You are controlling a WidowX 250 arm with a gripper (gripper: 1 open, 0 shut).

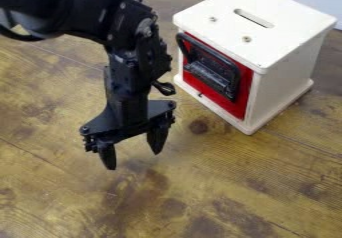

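My black gripper (132, 146) hangs over the wooden floor at the centre-left, fingers pointing down and spread apart with nothing between them. To its right stands a white wooden box (275, 62) with a slot in its top and a red front panel (227, 100) holding a black door with a handle (207, 64). The gripper is apart from the box.
The wooden surface (80, 202) is clear in front of and to the left of the gripper. The box takes up the upper right, near a pale wall at the back edge.
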